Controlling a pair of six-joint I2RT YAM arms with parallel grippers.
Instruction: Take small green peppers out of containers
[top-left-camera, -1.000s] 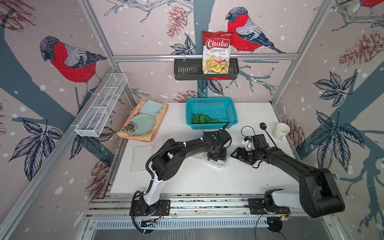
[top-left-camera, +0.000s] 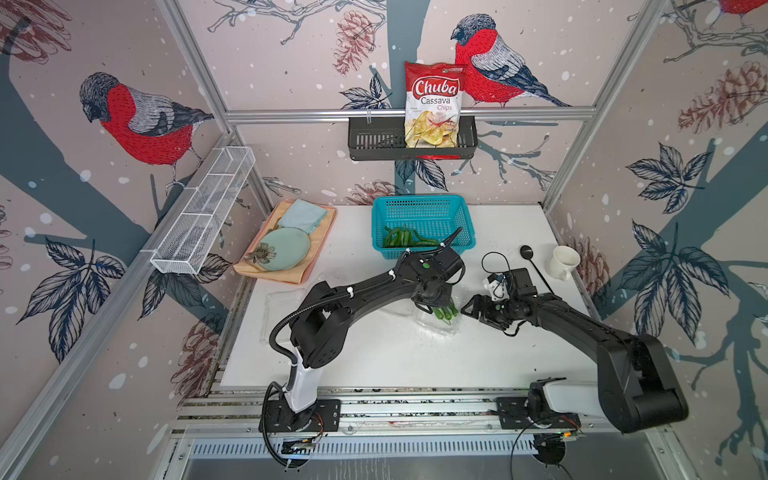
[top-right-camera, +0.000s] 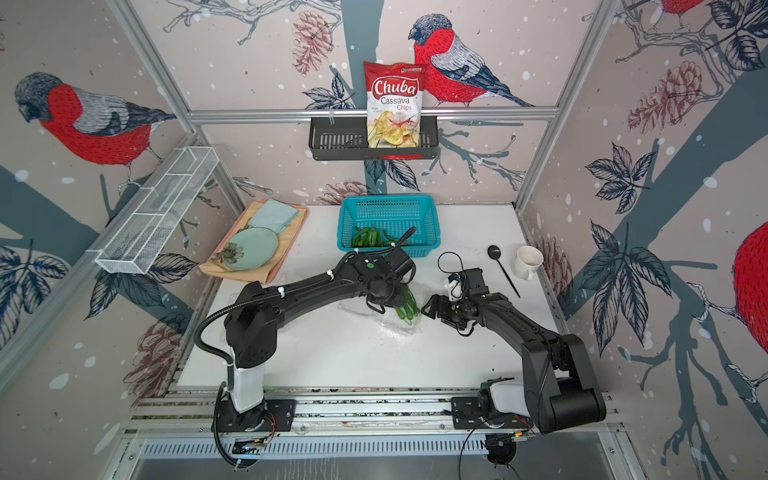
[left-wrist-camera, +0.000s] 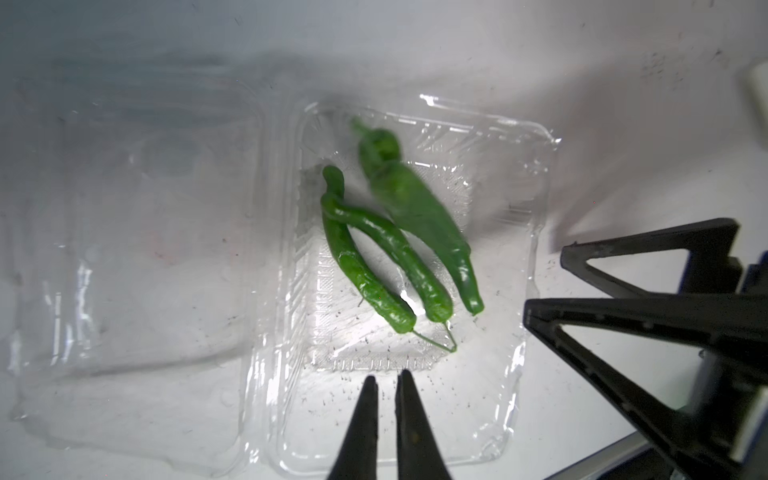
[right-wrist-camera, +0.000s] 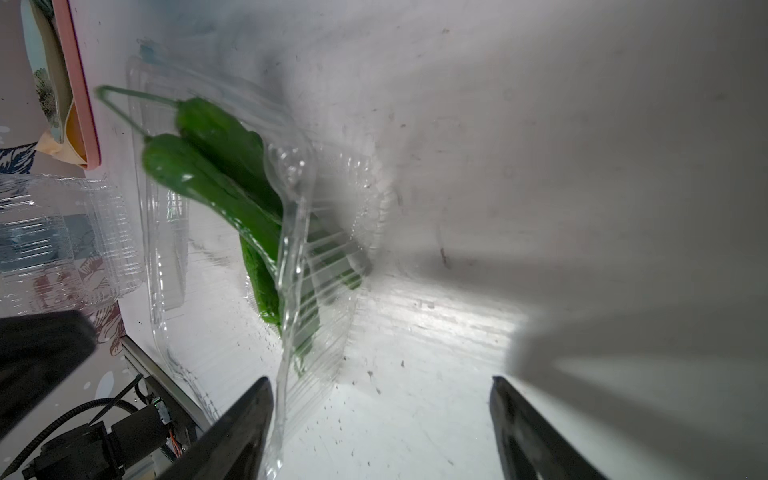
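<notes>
Several green peppers (left-wrist-camera: 392, 248) lie in an open clear plastic container (left-wrist-camera: 496, 376), its lid (left-wrist-camera: 152, 304) flat to the left. My left gripper hangs over the container's near end, below the peppers in its wrist view; its fingertips are close together, nothing visible between them. My right gripper stands open beside the container's right side. In the right wrist view the container's rim appears near one finger; whether they touch is unclear.
A teal basket (top-left-camera: 424, 206) with green peppers stands behind. A board with plates (top-left-camera: 284, 252) is back left, a mug (top-left-camera: 564, 264) and ladle (top-left-camera: 526, 253) at right. The front table strip (top-left-camera: 400, 364) is clear.
The right arm is essentially still.
</notes>
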